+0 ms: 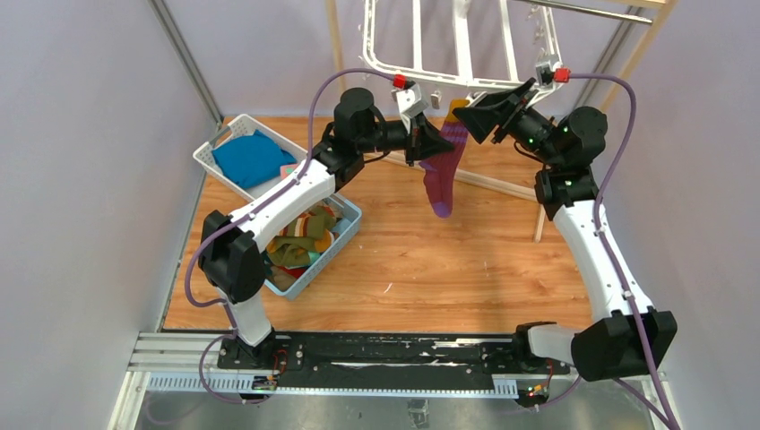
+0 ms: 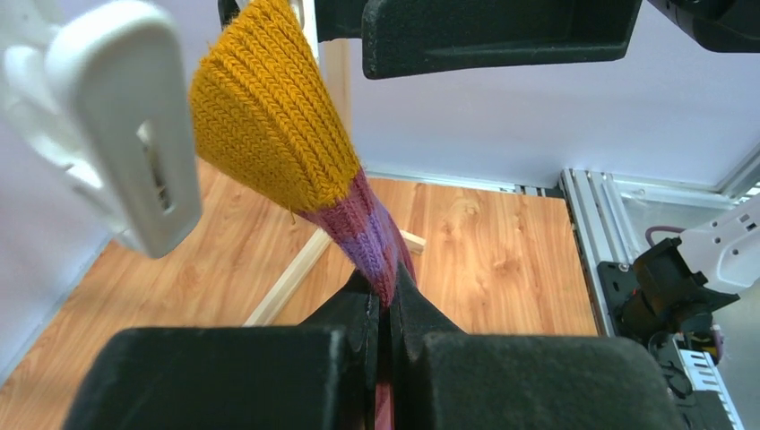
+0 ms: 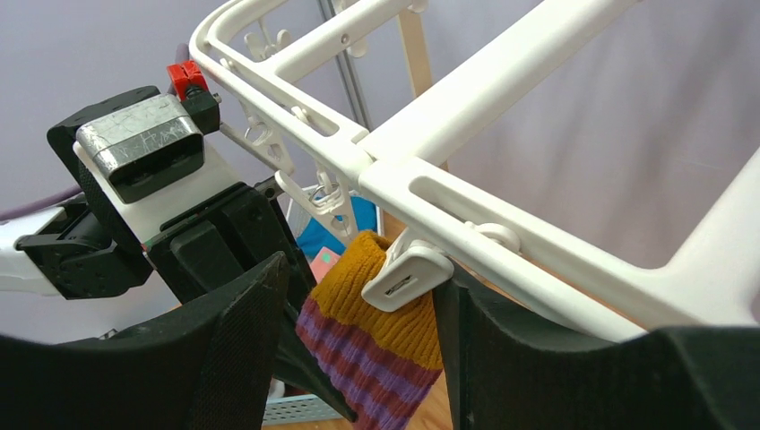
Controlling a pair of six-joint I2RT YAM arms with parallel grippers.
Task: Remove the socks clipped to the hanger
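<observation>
A purple sock with a mustard cuff (image 1: 444,170) hangs under the white hanger (image 1: 421,74). In the left wrist view my left gripper is shut on the sock, whose striped fabric runs between its fingertips below the mustard cuff (image 2: 273,116). A white clip (image 3: 403,278) lies over the cuff in the right wrist view. My right gripper is open around the clip and cuff, its right finger close beside the clip. Whether the clip grips the cuff is hard to tell.
A white basket with blue cloth (image 1: 251,161) and a light blue basket of socks (image 1: 305,251) stand at left on the wooden board. A wooden frame (image 1: 497,185) lies behind the sock. The board's front middle is clear.
</observation>
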